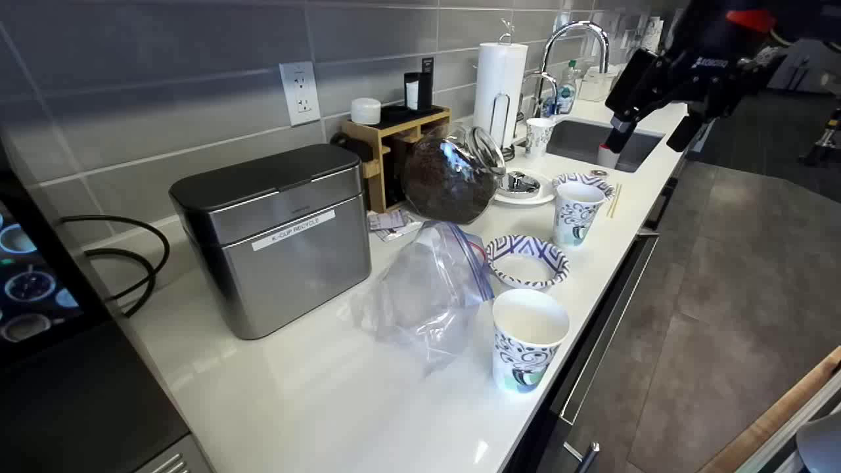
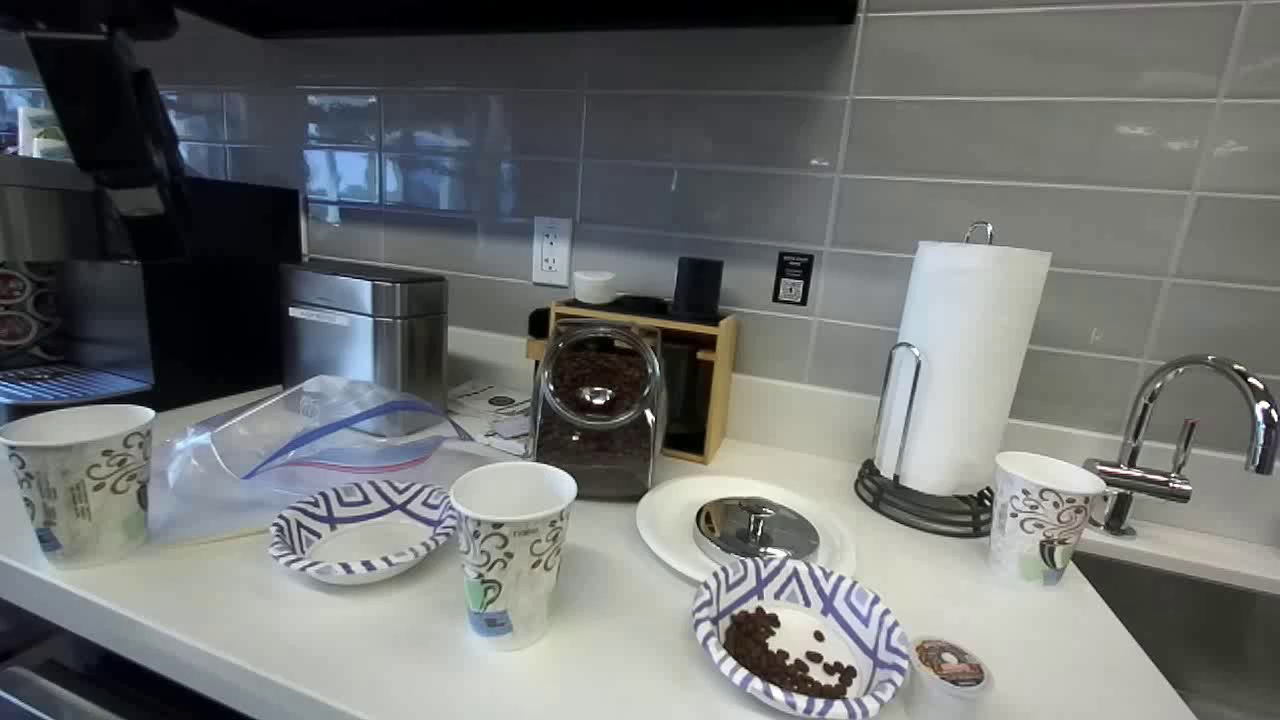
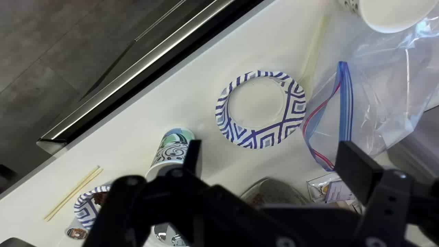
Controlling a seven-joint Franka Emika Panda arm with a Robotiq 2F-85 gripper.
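Note:
High over the counter, my gripper is open, its fingers wide apart with nothing between them. It hangs at the upper right in exterior view 1 (image 1: 651, 140) and the upper left in exterior view 2. Below it in the wrist view lies an empty patterned paper bowl (image 3: 257, 103). Beside that bowl stands a paper cup (image 2: 513, 558), partly hidden by a finger in the wrist view. A second bowl (image 2: 882, 624) holds coffee beans (image 2: 768, 654). The clear zip bag (image 1: 430, 292) lies slumped near the empty bowl. A tilted glass jar (image 2: 596, 408) contains dark beans.
Another cup (image 1: 529, 339) stands near the counter's front edge, one more (image 2: 1041, 516) by the sink (image 1: 568, 140). A steel bin (image 1: 292, 252), a wooden shelf (image 2: 717, 396) and a paper towel roll (image 2: 969, 360) line the back. A metal lid (image 2: 753, 528) rests on a plate (image 2: 663, 528).

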